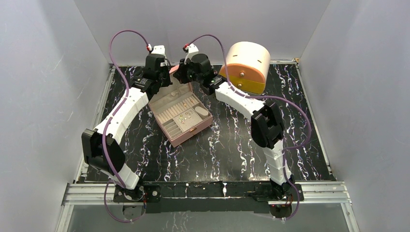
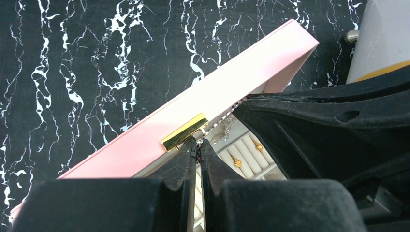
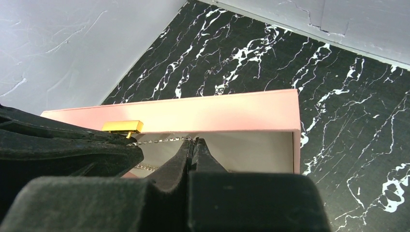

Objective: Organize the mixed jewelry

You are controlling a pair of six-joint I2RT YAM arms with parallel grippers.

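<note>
The open pink jewelry box [image 1: 191,130] has rings in its slots and small pieces in a middle compartment. At its raised lid [image 2: 270,58], a thin silver chain [image 3: 164,139] stretches between my grippers just under the gold latch [image 3: 121,126]. My left gripper is shut on one part of the chain, its tips near the latch. My right gripper is shut on another part of it. The box's interior is partly hidden by both grippers.
A cream and orange rounded case [image 1: 246,60] with a yellow band stands at the back right. The marble table [image 1: 227,150] is clear in front and to the right. Grey walls enclose the sides and back.
</note>
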